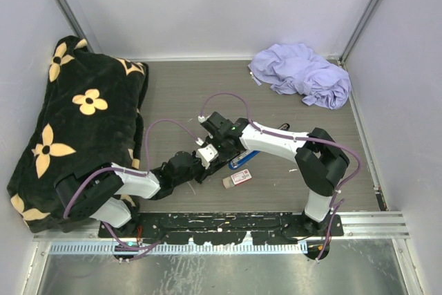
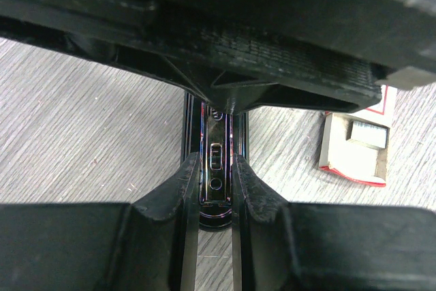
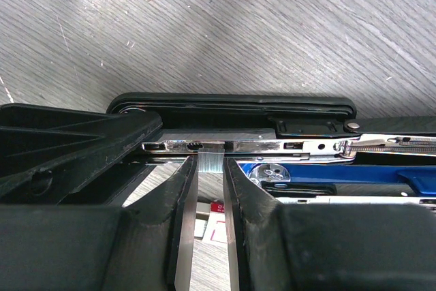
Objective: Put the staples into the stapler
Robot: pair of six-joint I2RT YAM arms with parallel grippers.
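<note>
The opened stapler (image 3: 293, 110) lies on the table, a separate blue stapler beside its metal magazine (image 3: 266, 146). My left gripper is shut on the end of the opened stapler's metal magazine (image 2: 214, 216). My right gripper is shut on a short strip of staples (image 3: 210, 161), held right at the magazine's channel; whether it sits inside cannot be told. In the top view both grippers meet over the opened stapler, largely hiding it. The staple box (image 1: 237, 178) lies open to its right, near the front.
A flowered dark cushion (image 1: 83, 122) fills the left side. A crumpled lilac cloth (image 1: 300, 74) lies at the back right. The back middle of the table (image 1: 186, 88) is clear.
</note>
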